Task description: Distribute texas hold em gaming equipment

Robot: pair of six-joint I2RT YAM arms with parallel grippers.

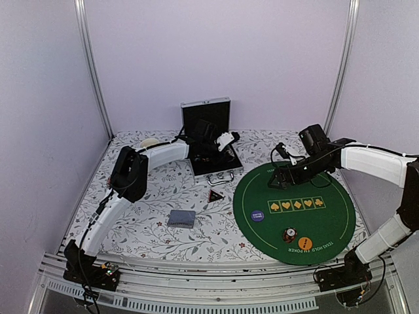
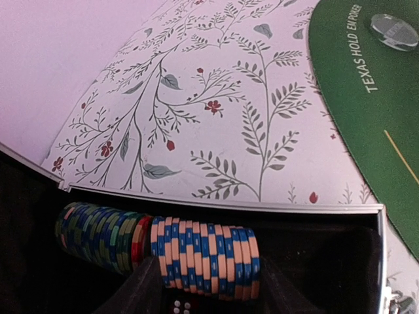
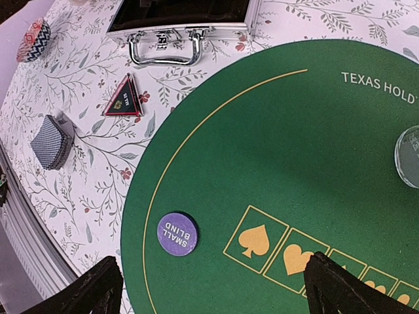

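Observation:
An open aluminium case (image 1: 232, 163) stands at the back. Inside it, blue-and-pink chips (image 2: 204, 255) lie in a row beside green and red chips (image 2: 98, 232). My left gripper is down in the case, its part-open fingers at the blue-and-pink row; whether they touch it is unclear. My right gripper hangs open over the green mat (image 3: 275, 157), which bears a small blind button (image 3: 177, 233) and card squares. A chip stack (image 1: 289, 234) and an orange button (image 1: 305, 243) sit at the mat's front.
A triangular marker (image 3: 124, 99) lies between case and mat. A grey deck-like block (image 1: 181, 218) is at the front left, with free table around it. A clear round object (image 3: 407, 157) sits on the mat's back part. The case lid (image 1: 205, 111) stands upright.

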